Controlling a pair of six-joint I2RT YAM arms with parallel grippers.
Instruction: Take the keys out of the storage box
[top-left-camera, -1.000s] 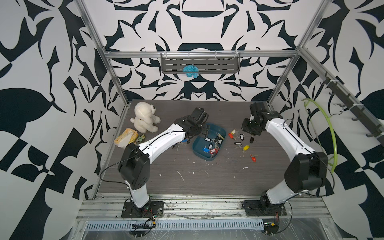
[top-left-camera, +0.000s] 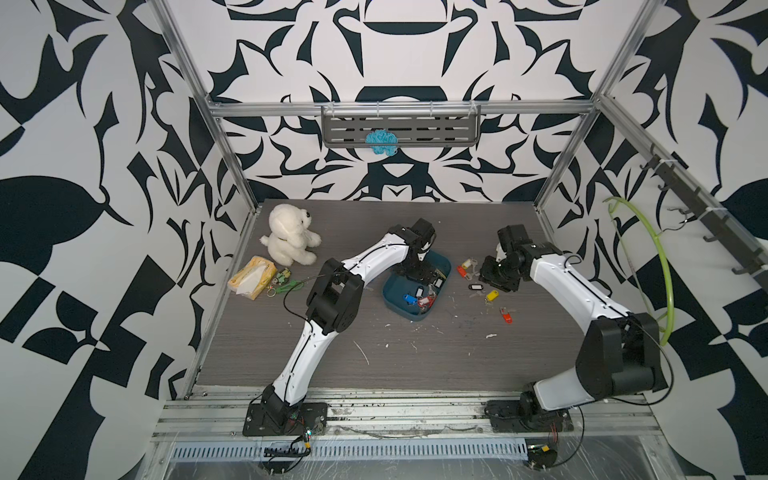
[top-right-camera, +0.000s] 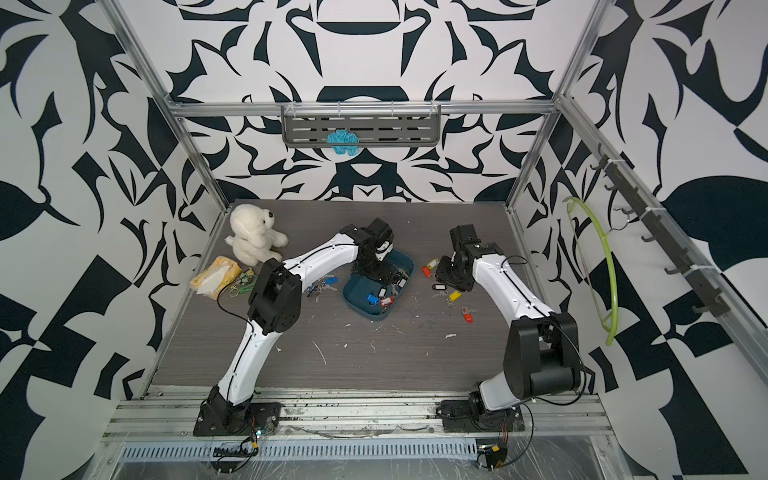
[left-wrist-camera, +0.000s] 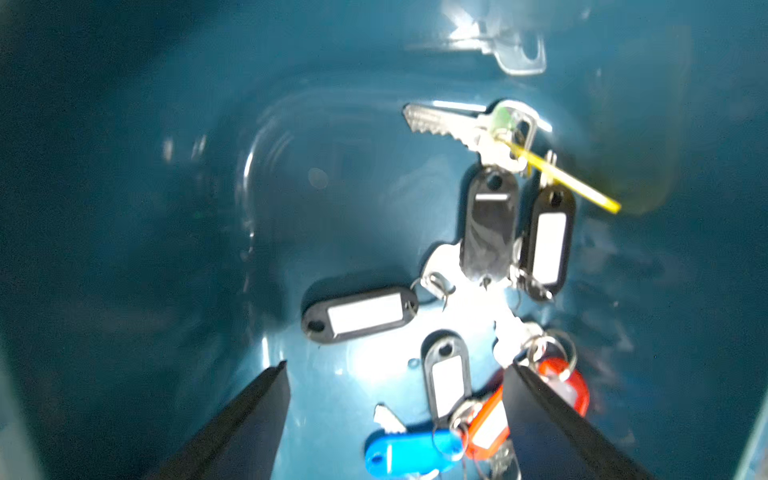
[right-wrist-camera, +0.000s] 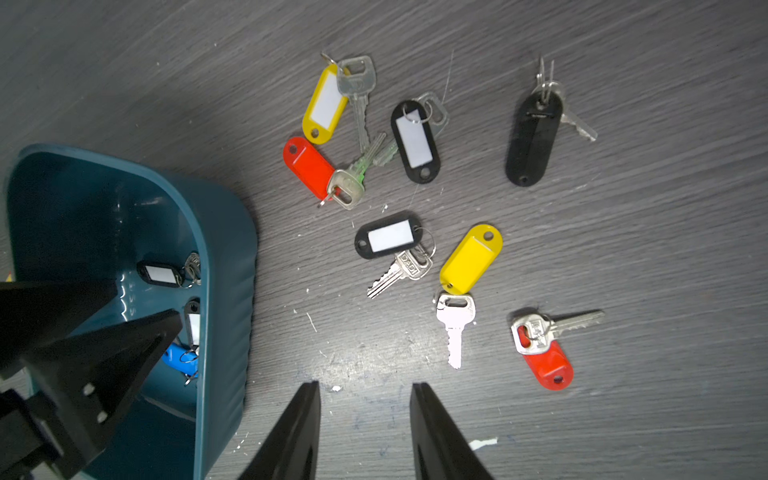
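Observation:
The blue storage box (top-left-camera: 397, 308) holds several tagged keys. Seen from the left wrist, a black-tagged key (left-wrist-camera: 360, 314), a blue tag (left-wrist-camera: 412, 453), an orange tag (left-wrist-camera: 489, 428) and more black tags (left-wrist-camera: 489, 224) lie on its floor. My left gripper is open inside the box, its fingers (left-wrist-camera: 252, 416) spread above the keys, nothing gripped. Over the table right of the box, my right gripper has its fingers (right-wrist-camera: 300, 424) apart and empty. Loose keys with a yellow tag (right-wrist-camera: 472, 258), black tag (right-wrist-camera: 389, 235) and red tag (right-wrist-camera: 550, 368) lie below it.
To the left sit a white plush bear (top-left-camera: 288, 234) and a yellow tissue pack (top-left-camera: 253, 277). More keys (top-right-camera: 320, 286) lie left of the box, partly behind the left arm. The front of the table is mostly clear, with small scraps.
My left arm has swung right, from the box's left edge to over and into it. The right gripper has come nearer the front, now covering some loose keys.

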